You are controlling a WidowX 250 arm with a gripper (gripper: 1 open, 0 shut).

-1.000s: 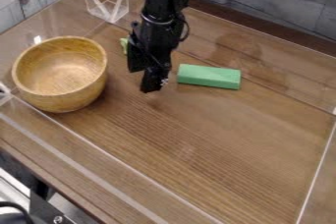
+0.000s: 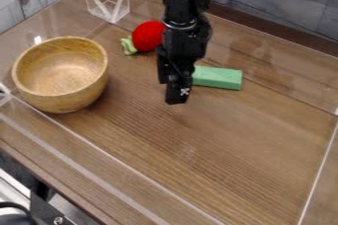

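Note:
The black gripper (image 2: 177, 83) hangs low over the middle of the wooden table, its tips near the left end of a green block (image 2: 219, 77). Whether it is open or shut is hard to see. A red round object (image 2: 148, 36) with a green part lies behind it, to the left. A light wooden bowl (image 2: 58, 71) sits at the left.
The table (image 2: 224, 160) is clear in front and to the right. A small white wire-like object (image 2: 109, 4) is at the back left, and a wall or edge runs along the back right.
The gripper has moved to the right, toward the green block's left end, uncovering more of the red object.

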